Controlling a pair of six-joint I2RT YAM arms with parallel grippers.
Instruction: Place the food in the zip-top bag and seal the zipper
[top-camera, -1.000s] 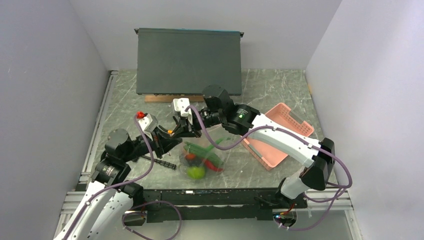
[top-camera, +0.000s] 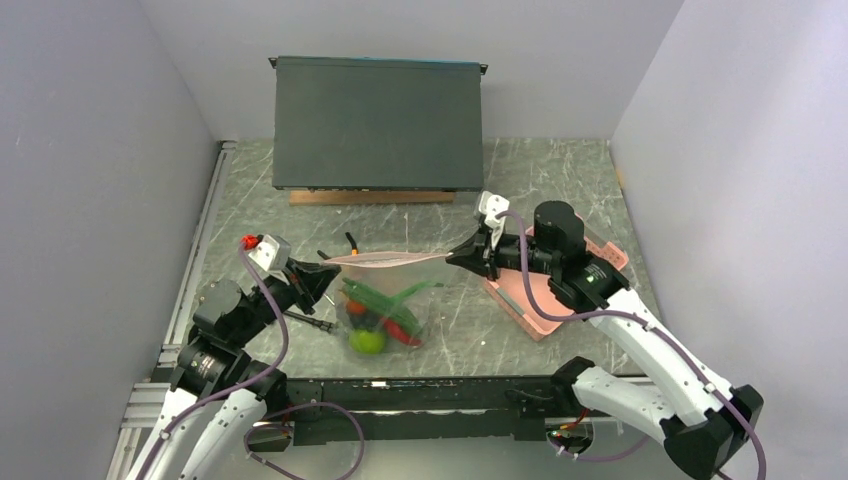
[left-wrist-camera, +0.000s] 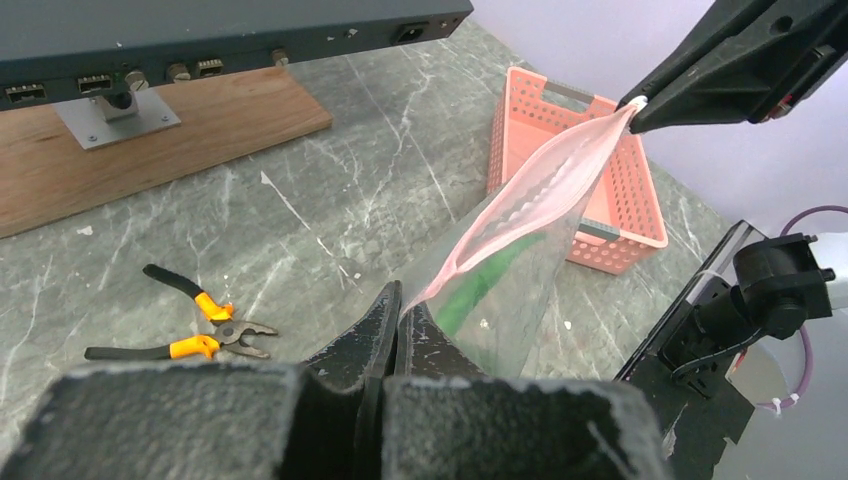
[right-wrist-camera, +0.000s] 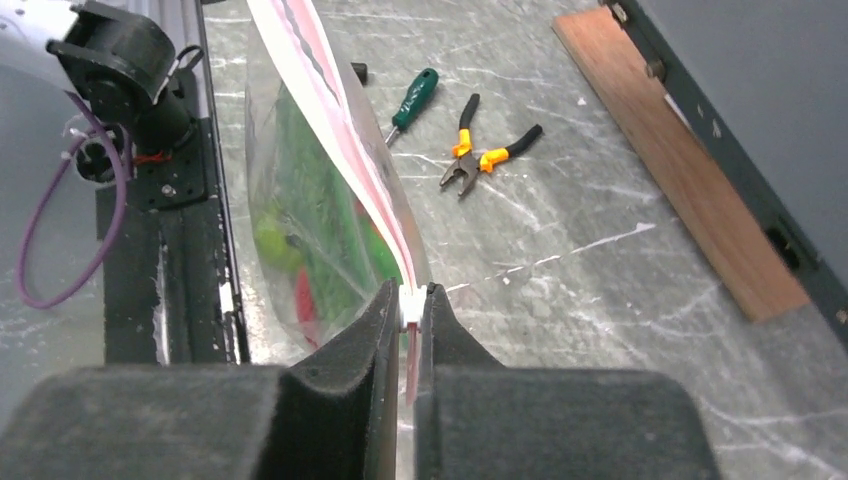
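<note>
The clear zip top bag (top-camera: 432, 290) with a pink zipper band (top-camera: 390, 260) hangs stretched between both grippers. Inside it lie a green apple-like food (top-camera: 368, 341), a red pepper-like one (top-camera: 402, 331), an orange-red one (top-camera: 356, 306) and long green ones (top-camera: 372, 298). My left gripper is shut on one end of the band. At the other end, the fingertips of my right gripper close around the small white slider (right-wrist-camera: 412, 312). In the left wrist view the pink band (left-wrist-camera: 530, 205) bows apart mid-length, its two lips showing.
Pliers with orange and black handles (left-wrist-camera: 205, 345) lie behind the bag. A green-handled screwdriver (right-wrist-camera: 415, 98) is near them. The pink basket (top-camera: 530, 310) stands at the right, under my right arm. A dark panel (top-camera: 378, 120) on a wooden board (top-camera: 370, 198) fills the back.
My right gripper has moved from close beside the left one far to the right, along the band, which now shows stretched between them. The left gripper has shifted slightly left with the bag.
</note>
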